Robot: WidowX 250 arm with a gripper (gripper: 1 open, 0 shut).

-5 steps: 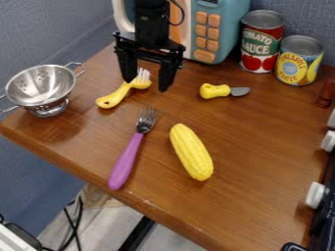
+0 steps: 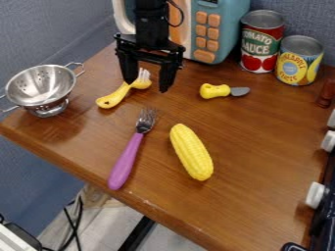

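Observation:
My black gripper hangs at the top centre of the table, open, its two fingers straddling the upper part of a yellow-handled utensil with a pale head. A purple-handled fork lies in the middle left. A yellow corn cob lies right of it. A small yellow-handled knife lies right of the gripper.
A steel colander sits at the left edge. A toy microwave, a tomato sauce can and a yellow can stand at the back. A dark appliance with white knobs lines the right edge.
My gripper has barely moved over the past second, staying around the yellow utensil's head. The objects on the table show no clear movement.

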